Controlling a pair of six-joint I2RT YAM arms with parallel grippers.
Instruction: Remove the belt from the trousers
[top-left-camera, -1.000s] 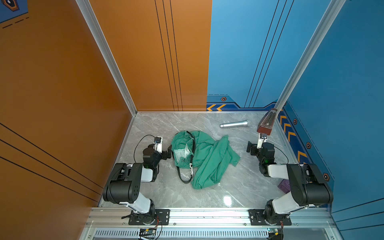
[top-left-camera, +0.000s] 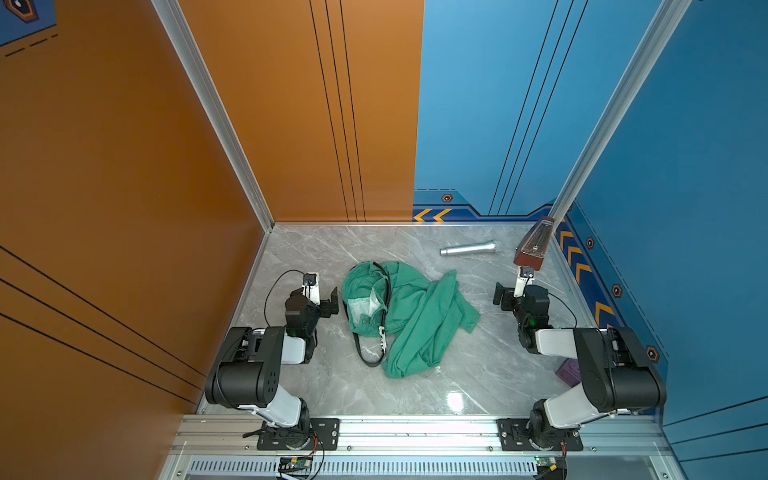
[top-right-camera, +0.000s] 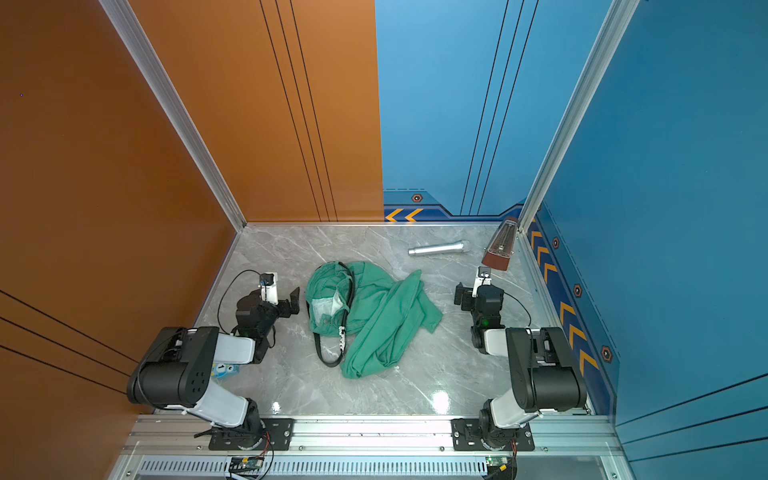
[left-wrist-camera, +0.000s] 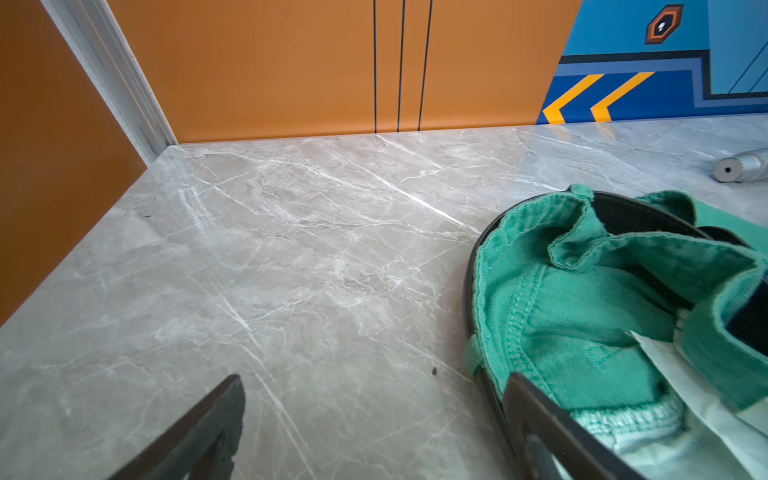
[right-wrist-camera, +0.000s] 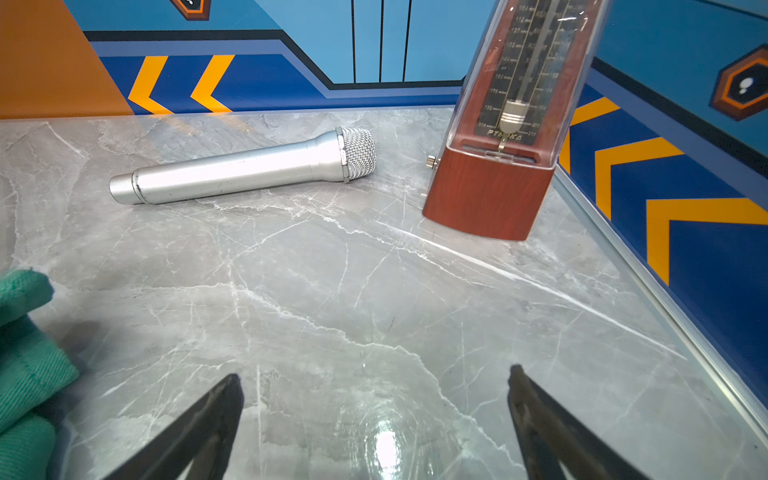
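Green trousers (top-left-camera: 420, 328) lie crumpled in the middle of the floor, waistband toward the left. A black belt (top-left-camera: 370, 361) runs round the waistband (left-wrist-camera: 520, 320), with a loop hanging down its near side. My left gripper is open just left of the waistband and belt, with nothing held. My right gripper is open to the right of the trousers, over bare floor.
A silver microphone (right-wrist-camera: 240, 168) lies at the back right, beside a wooden metronome (right-wrist-camera: 488, 192) near the wall. A purple object (top-left-camera: 568, 371) is partly hidden by the right arm. The back left floor (left-wrist-camera: 304, 240) is clear.
My left gripper has shifted slightly leftward, away from the belt. The trousers and my right gripper look unchanged.
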